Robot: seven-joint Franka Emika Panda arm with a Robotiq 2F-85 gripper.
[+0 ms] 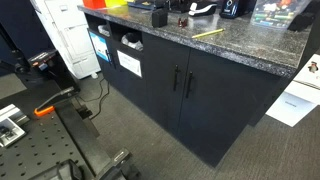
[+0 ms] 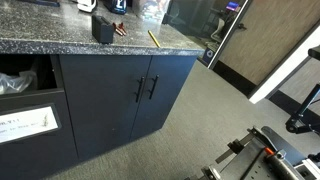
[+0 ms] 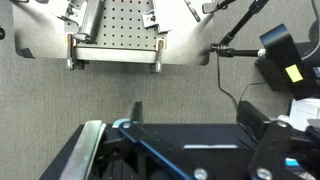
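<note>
In the wrist view my gripper is open, its two dark fingers far apart at the bottom of the view. Only grey carpet shows in the gap ahead of a dark surface, and nothing lies between the fingers. A black cabinet point(image 1: 150, 95) with two doors stands under a speckled countertop point(image 1: 245, 47); both doors look closed. Two upright handles point(image 2: 146, 88) sit side by side where the doors meet. Neither exterior view clearly shows the gripper.
On the countertop lie a yellow stick point(image 2: 154, 39), a black box point(image 2: 102, 29) and a clear bin point(image 1: 274, 13). An open shelf point(image 2: 22, 85) is left of the doors. A perforated metal table point(image 3: 125, 20) borders the carpet. Floor before the cabinet is clear.
</note>
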